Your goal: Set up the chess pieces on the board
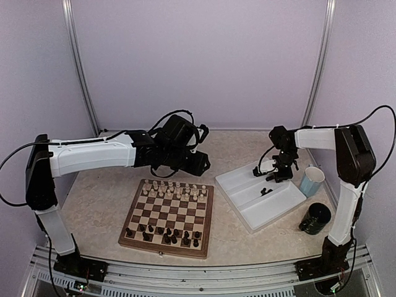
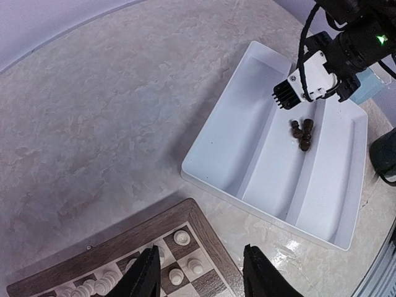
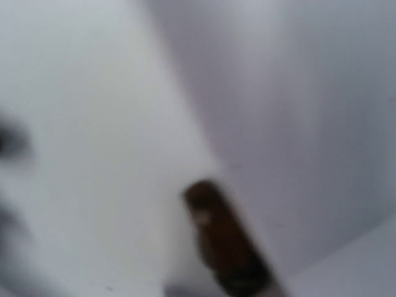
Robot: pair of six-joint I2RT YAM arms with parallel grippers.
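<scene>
The chessboard (image 1: 164, 213) holds white pieces at the back and dark pieces at the front. My left gripper hangs open above its back right, nothing between its fingers. My right gripper (image 1: 278, 176) is low over the white tray (image 1: 250, 210); whether it is shut on a piece is hard to see. A few dark pieces (image 2: 305, 143) lie in the tray's middle compartment. In the blurred right wrist view a brown piece (image 3: 226, 238) shows beside a pale divider, with dark blurred shapes at the left edge.
A light blue cup (image 1: 312, 182) and a dark mug (image 1: 314, 219) stand right of the tray, close to my right arm. The table (image 1: 99, 204) is clear left of the board and behind it.
</scene>
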